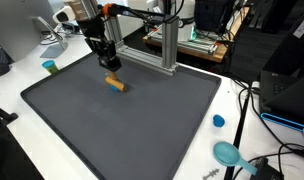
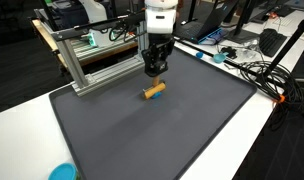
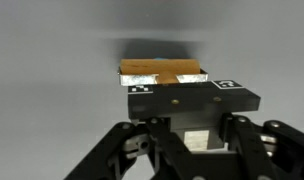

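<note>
A wooden mallet-like piece with an orange-brown cylindrical head (image 1: 114,82) hangs below my gripper (image 1: 109,70). In exterior view 2 the head (image 2: 154,90) lies slantwise, low over the board, and the gripper (image 2: 156,73) is above it. The wrist view shows the wooden head (image 3: 162,66) crosswise, with its short stem running back between the black fingers, which are shut on it. A small blue object (image 1: 116,90) peeks out under the head; exterior view 2 shows this blue piece (image 2: 158,95) too. Whether head and blue piece touch, I cannot tell.
The dark grey board (image 1: 122,130) is mostly clear. A metal rail frame (image 1: 142,63) stands along its back edge. Off the board are a blue-topped green cup (image 1: 49,67), a blue lid-like piece (image 1: 218,121) and a turquoise scoop (image 1: 228,154).
</note>
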